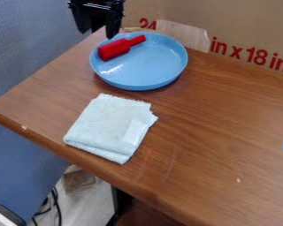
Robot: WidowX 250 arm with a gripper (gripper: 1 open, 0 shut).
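Note:
A blue plate (pixel 150 69) sits at the back of the wooden table, with a red cylindrical object (pixel 116 48) lying on its left part. My black gripper (pixel 98 32) hangs at the top edge of the view, above and just left of the plate's back rim, mostly out of frame; whether its fingers are open or shut is unclear. A folded light-blue cloth (pixel 110 128) lies toward the table's front left.
A cardboard box (pixel 243 31) with red print stands behind the table. The right half of the table (pixel 226 150) is clear apart from a small blue patch. The table's left edge drops to a blue surface and cables.

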